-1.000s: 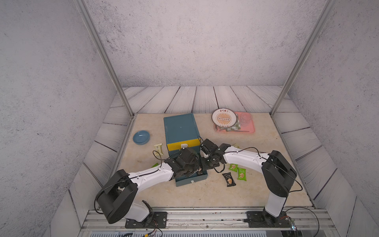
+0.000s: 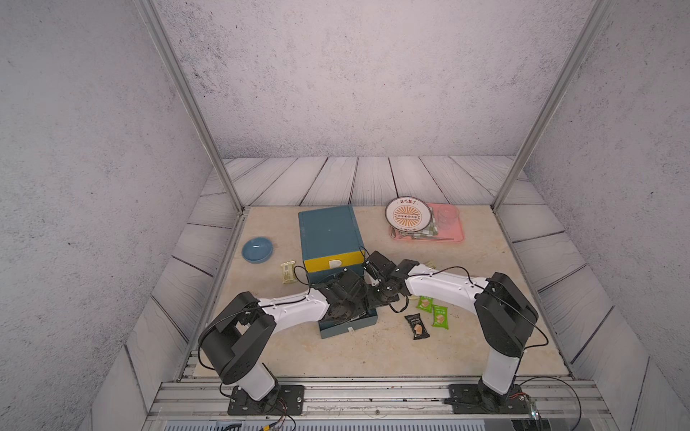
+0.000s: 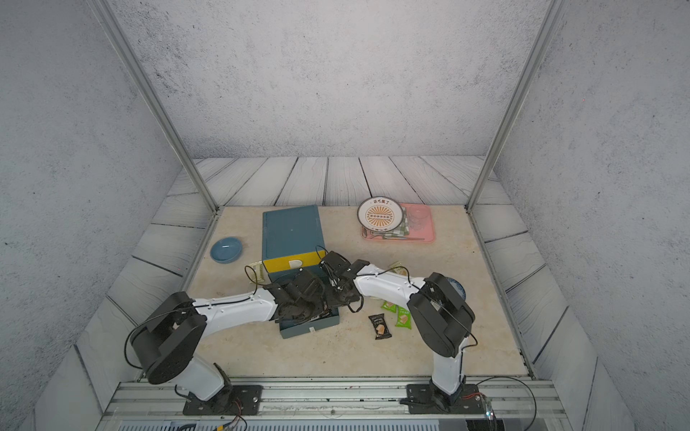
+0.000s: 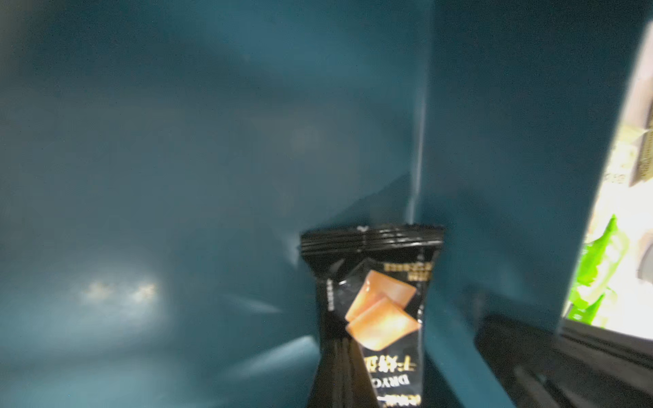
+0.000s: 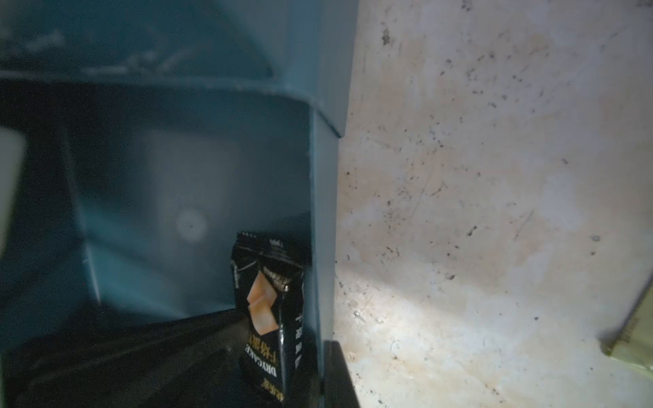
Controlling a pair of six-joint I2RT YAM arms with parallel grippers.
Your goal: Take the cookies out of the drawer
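A black cookie packet lies inside the open blue drawer, against its side wall. My left gripper reaches down into the drawer, its fingers together; they overlap the packet in the left wrist view, with nothing seen between them. In the right wrist view the packet rests by the wall, and my right gripper is shut around that thin drawer wall, one finger on the outside. From above, both arms hide much of the drawer.
Right of the drawer lie a black packet and green packets. A pale yellow packet and a blue bowl stand left of the cabinet. A plate sits on a pink tray.
My left arm has moved slightly right and lower over the drawer, covering the packet that showed there from above. The right arm has stayed nearly still.
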